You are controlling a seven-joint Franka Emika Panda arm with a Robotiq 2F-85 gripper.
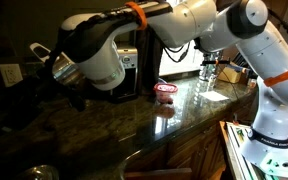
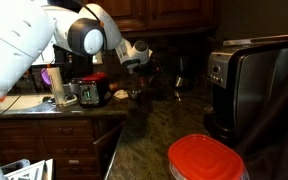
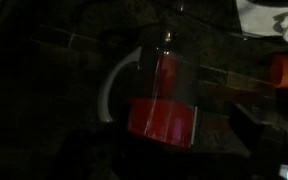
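My gripper (image 1: 22, 112) hangs above the dark counter at the left of the first exterior view, its dark fingers hard to make out against the wall. It shows small at the far end of the counter in the second exterior view. A mug- or jug-like thing (image 3: 164, 118), red below and greyish above with a pale curved handle at its left, fills the middle of the dim wrist view. A dark finger (image 3: 246, 128) seems to show at the right there. Whether the fingers are apart, or touch this thing, is too dark to tell.
A red-lidded container (image 2: 206, 158) stands on the counter, near a coffee maker (image 2: 239, 90). A toaster (image 1: 126, 72) is behind the arm. A round metal bowl (image 1: 39, 173) sits at the front left. An orange-red cup-like thing (image 3: 287, 70) lies at the right edge. The middle counter is mostly clear.
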